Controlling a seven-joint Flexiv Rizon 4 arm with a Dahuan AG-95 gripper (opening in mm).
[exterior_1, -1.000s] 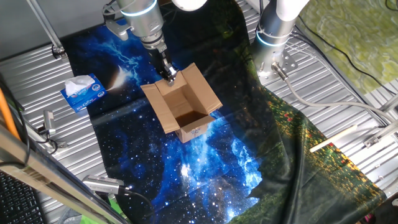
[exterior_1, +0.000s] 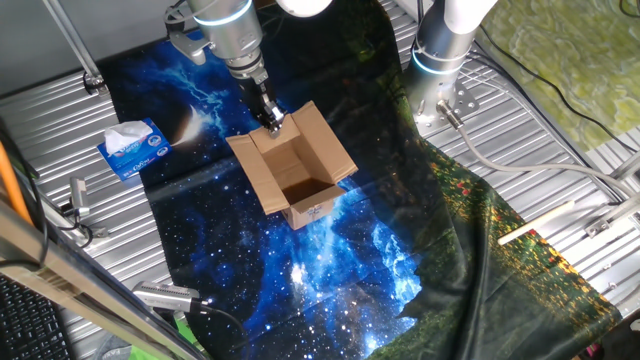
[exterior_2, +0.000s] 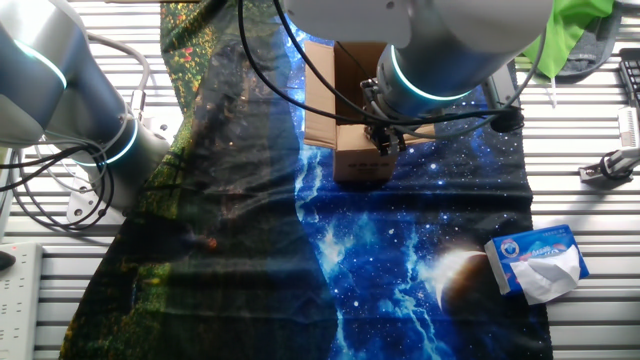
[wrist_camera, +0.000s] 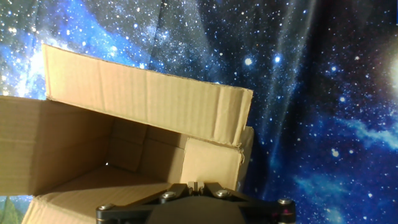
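An open cardboard box (exterior_1: 306, 165) stands on the galaxy-print cloth, its flaps spread outward. My gripper (exterior_1: 274, 126) is at the box's back edge. In the wrist view the dark fingers of my gripper are drawn together at the bottom of the picture, in front of a short cardboard flap (wrist_camera: 211, 163). Whether the fingertips touch that flap or have its edge between them is hidden. The visible part of the box's inside looks empty. From the other side, the arm partly covers the box (exterior_2: 362, 165) and the fingers.
A blue tissue box (exterior_1: 135, 150) with a tissue sticking out lies left of the cardboard box. My own arm's base (exterior_1: 440, 100) stands at the back right. Cables (exterior_2: 300, 75) hang across the box area. The cloth (exterior_1: 240, 270) in front is clear.
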